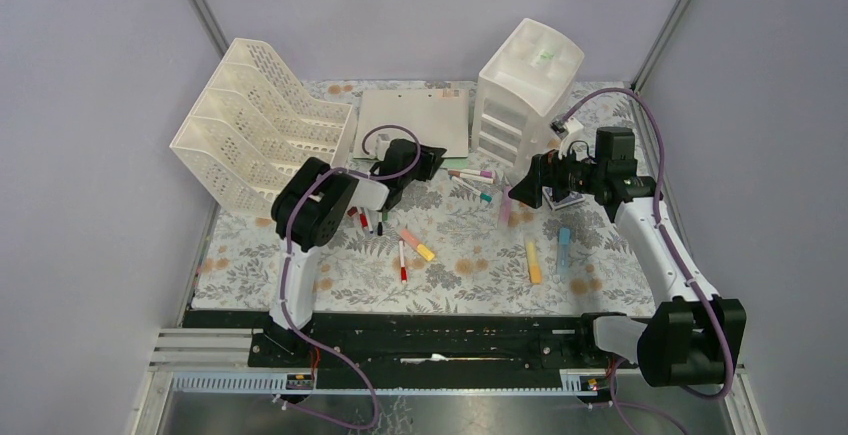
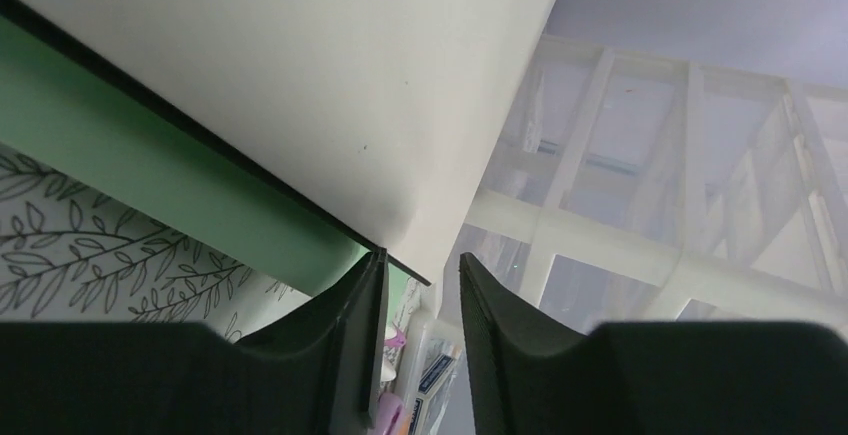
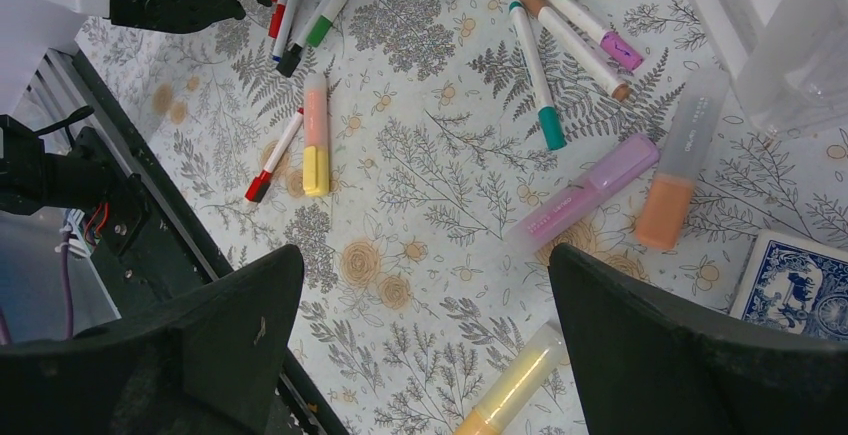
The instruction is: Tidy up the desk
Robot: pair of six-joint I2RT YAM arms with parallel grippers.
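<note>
A flat light board with a green edge lies at the back centre. My left gripper is at its front edge, fingers part open around that edge in its wrist view; whether it grips is unclear. My right gripper stands open above the desk's right side. Markers and glue-stick-like tubes in pink, yellow and blue lie scattered on the floral mat. A boxed card deck lies under the right arm.
A white slotted organizer stands at back left, a translucent drawer unit at back right. More markers lie beside and under the left arm. The front centre of the mat is fairly clear.
</note>
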